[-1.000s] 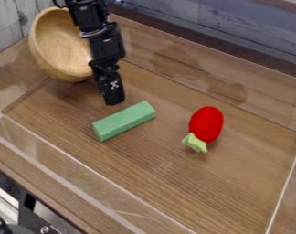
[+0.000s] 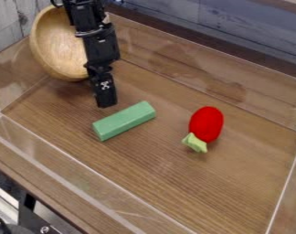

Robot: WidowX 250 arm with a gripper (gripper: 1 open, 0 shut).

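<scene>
My black gripper (image 2: 104, 90) points down beside a round wooden bowl (image 2: 49, 46) at the back left, partly in front of it. Its fingers are open, low over the tabletop. A green block (image 2: 123, 120) lies in front of the gripper, a little to the right. A red oval object (image 2: 206, 123) sits at centre right, with a small pale green piece (image 2: 195, 143) at its front end.
The wooden tabletop (image 2: 224, 183) is clear at the front and right. A raised wall (image 2: 224, 23) runs along the back, and another edge borders the left side.
The gripper has shifted slightly to the left, toward the bowl. The objects on the table look unmoved.
</scene>
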